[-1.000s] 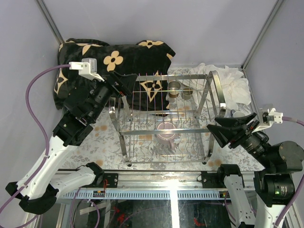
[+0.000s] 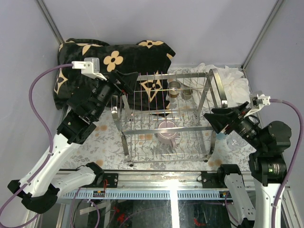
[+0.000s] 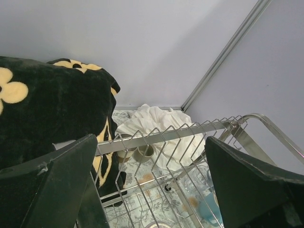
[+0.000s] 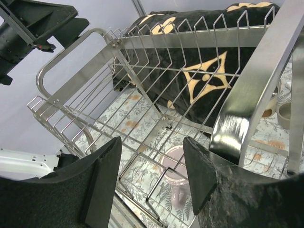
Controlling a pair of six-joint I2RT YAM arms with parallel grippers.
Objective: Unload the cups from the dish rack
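Observation:
A metal dish rack [image 2: 166, 129] stands mid-table. Inside it low down is a pink mug [image 2: 167, 137], seen through the wires in the right wrist view too. Two small metal cups [image 2: 174, 87] sit toward the back. My left gripper [image 2: 128, 83] is open above the rack's back left corner, holding nothing. My right gripper [image 2: 216, 118] is open at the rack's right side, with nothing between its fingers; in the right wrist view the rack's wires and a flat rail lie just beyond it.
A black patterned blanket [image 2: 80, 61] fills the back left. A crumpled white cloth [image 2: 235, 85] lies at back right, with clear items and a blue one [image 3: 209, 209] at the right. The walls enclose the area.
The right arm has moved back and up in the top view, its gripper shifting slightly along the rack's right side. The left arm has shifted very slightly right.

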